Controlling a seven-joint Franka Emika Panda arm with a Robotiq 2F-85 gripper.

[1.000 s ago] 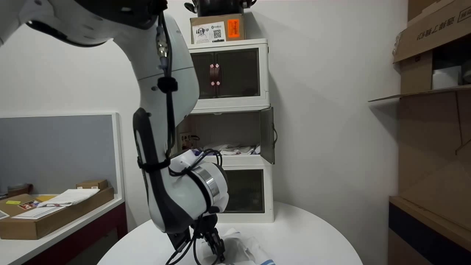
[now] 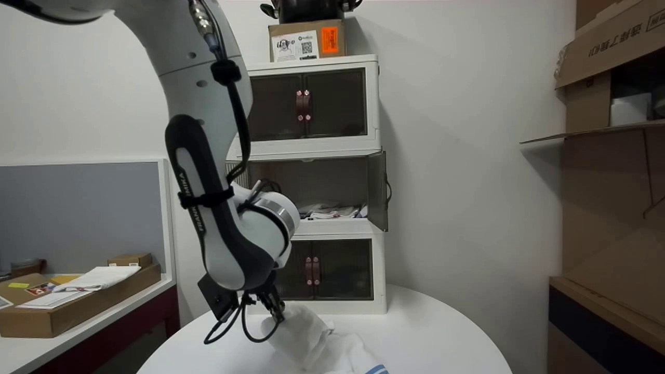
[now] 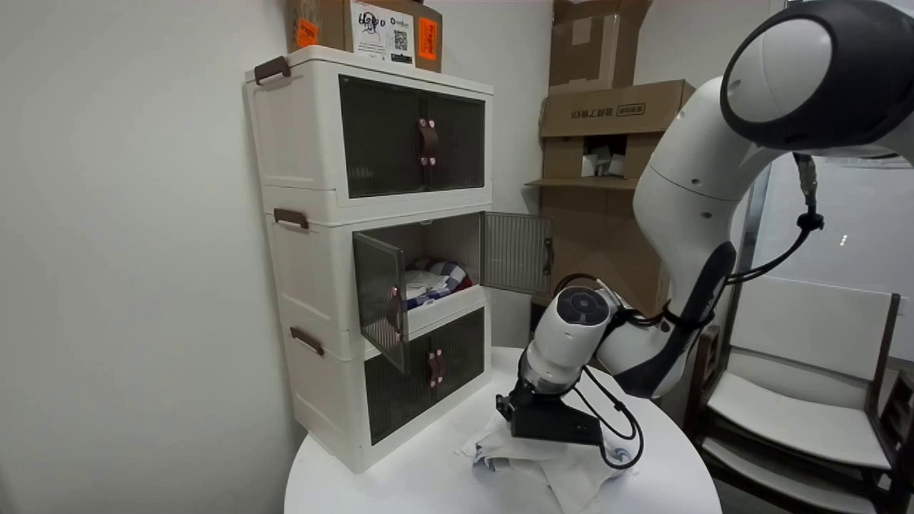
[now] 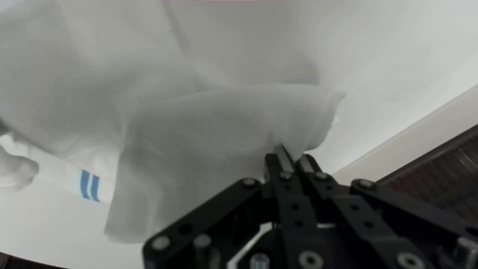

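Observation:
A thin white cloth with blue stripes (image 2: pixel 309 342) lies crumpled on the round white table (image 2: pixel 430 324). My gripper is shut on part of this cloth (image 4: pixel 215 130); in the wrist view a fold runs from between the fingertips and hangs toward the left. In exterior view 1 the gripper (image 2: pixel 278 318) is low over the table with the cloth stretching down to its right. From the other side, the arm's hand hides the grip, and the cloth (image 3: pixel 548 467) spreads out below it on the table.
The white cabinet (image 3: pixel 300 257) stands at the table's back. Its middle compartment has both doors open, with the left door (image 3: pixel 381 300) jutting out, and folded cloths (image 3: pixel 433 281) inside. Upper and lower compartments are closed. The table is clear right of the cloth in exterior view 1.
My arm has moved left and upward in exterior view 1. Part of the cloth has been drawn up and left with the gripper, while the striped end stays on the table.

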